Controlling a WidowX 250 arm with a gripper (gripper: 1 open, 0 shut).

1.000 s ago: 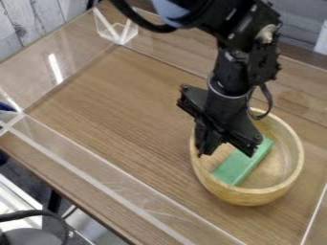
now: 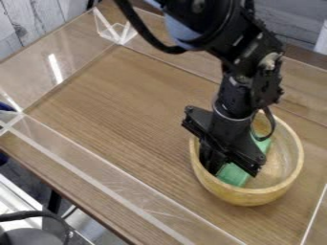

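Note:
A round, light wooden bowl (image 2: pixel 262 189) sits on the wooden table at the lower right. A green object (image 2: pixel 231 174) lies inside it, largely covered by my black gripper (image 2: pixel 224 153), which is down inside the bowl over it. Whether the fingers are shut on the green object cannot be seen clearly.
The wooden tabletop (image 2: pixel 115 124) is mostly clear to the left of the bowl. Clear acrylic panels run along its left part, and dark cables and a frame show beyond the left edge.
My gripper has come down into the bowl and now hides much more of the green object than before.

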